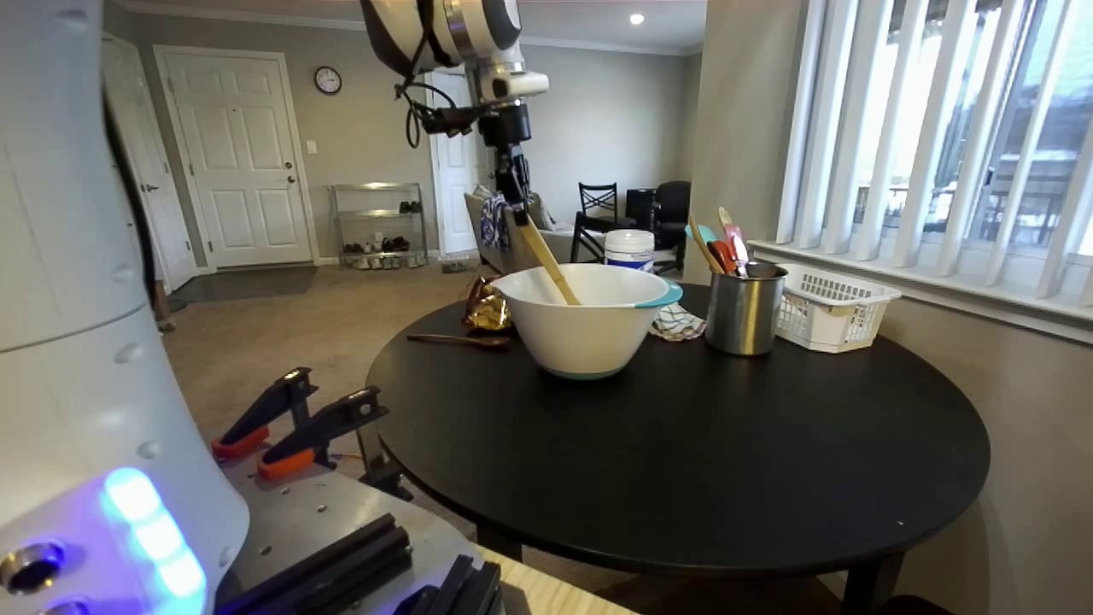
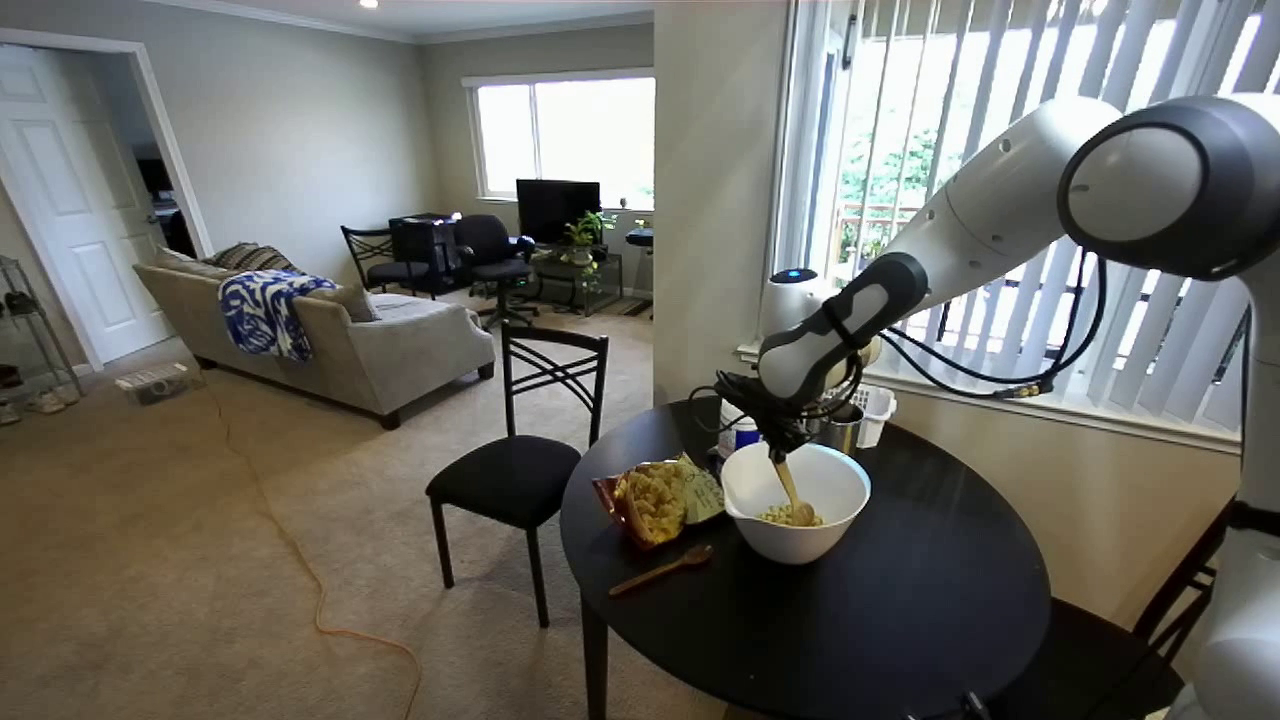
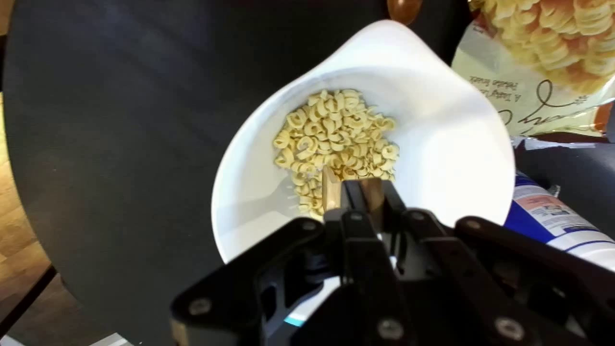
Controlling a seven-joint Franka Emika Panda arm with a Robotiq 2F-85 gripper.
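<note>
Above the white bowl (image 1: 579, 333) my gripper (image 1: 522, 208) is shut on the handle of a wooden spoon (image 1: 548, 258). The spoon slants down into the bowl, its lower end hidden by the wall in exterior view 1. From exterior view 2, the spoon's head (image 2: 801, 514) rests among pale curly pasta (image 2: 777, 515) at the bowl's bottom. In the wrist view the pasta (image 3: 337, 135) lies heaped towards one side, and my gripper covers part of the bowl (image 3: 455, 155) and most of the spoon.
An opened pasta bag (image 2: 654, 502) and a second wooden spoon (image 2: 660, 570) lie beside the bowl. A white tub (image 1: 629, 248), a steel utensil pot (image 1: 745, 313) and a white basket (image 1: 835, 307) stand behind and right. The table's front (image 1: 717, 461) is clear.
</note>
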